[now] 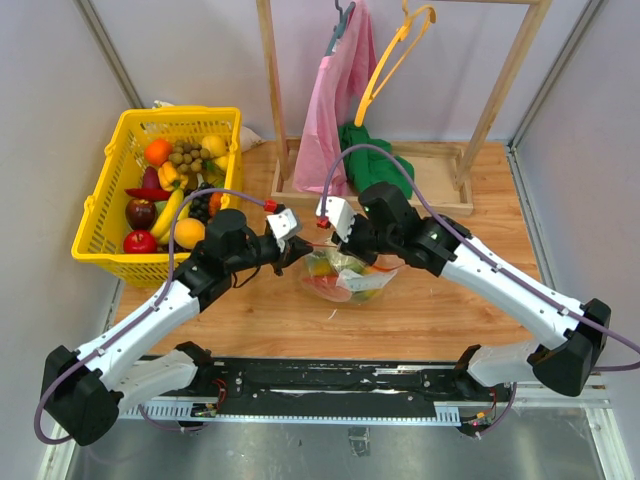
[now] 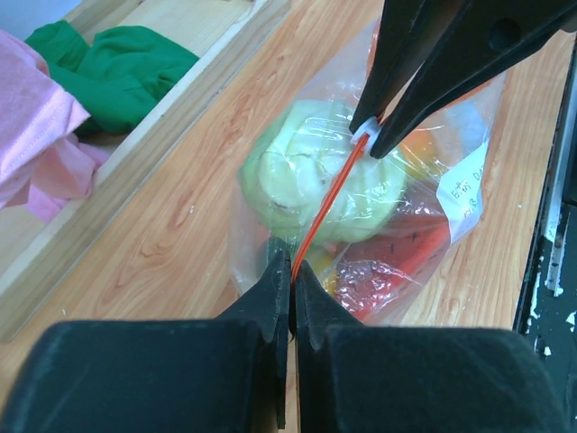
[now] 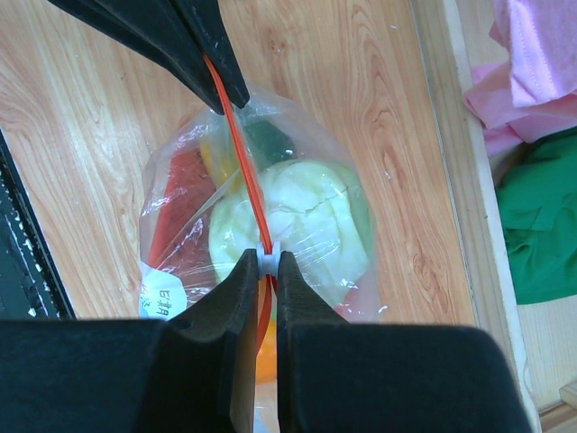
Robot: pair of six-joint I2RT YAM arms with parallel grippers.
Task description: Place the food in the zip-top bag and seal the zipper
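Note:
The clear zip bag (image 1: 345,285) stands on the wood table with a pale green cabbage-like item (image 3: 306,212), red and yellow food inside. Its red zipper strip (image 2: 325,198) runs between both grippers. My left gripper is shut at one end of the strip; the thin strip reaches its fingertips. My right gripper is shut on the small white slider on that strip, a little apart from the left one.
A yellow basket of produce (image 1: 90,220) stands at the left. Behind the bag is a wooden rack (image 1: 455,200) with pink and green cloths and hangers. The table's front right is clear.

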